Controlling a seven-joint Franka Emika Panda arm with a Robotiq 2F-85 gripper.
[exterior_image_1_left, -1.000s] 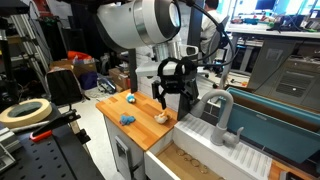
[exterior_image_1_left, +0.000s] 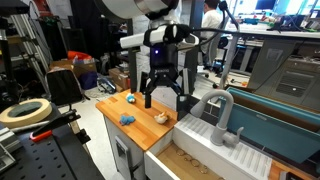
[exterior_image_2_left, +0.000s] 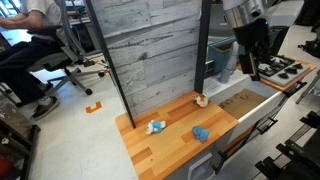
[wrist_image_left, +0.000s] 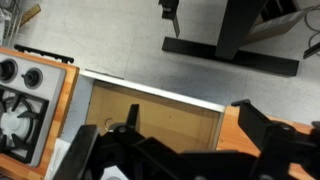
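My gripper (exterior_image_1_left: 165, 104) is open, its fingers well apart and nothing visible between them. In the wrist view its black fingers (wrist_image_left: 126, 143) reach over an open drawer (wrist_image_left: 165, 115). On the wooden counter (exterior_image_1_left: 142, 123) lie a blue toy-like object (exterior_image_1_left: 126, 119), a blue-and-white one (exterior_image_2_left: 155, 127) and a pale orange-and-white one (exterior_image_1_left: 161, 118). The gripper hangs above, clear of these objects in exterior view 1. Small items inside the drawer are too small to make out.
A grey faucet (exterior_image_1_left: 212, 98) rises by a white dish rack (exterior_image_1_left: 228, 140) beside the drawer. A stove (wrist_image_left: 22, 110) stands at the drawer's other end in the wrist view. A black post and plank wall (exterior_image_2_left: 170, 50) border the counter's back.
In exterior view 1 my gripper has moved left over the counter side, and the arm's wrist has turned. The counter objects and the drawer look unmoved.
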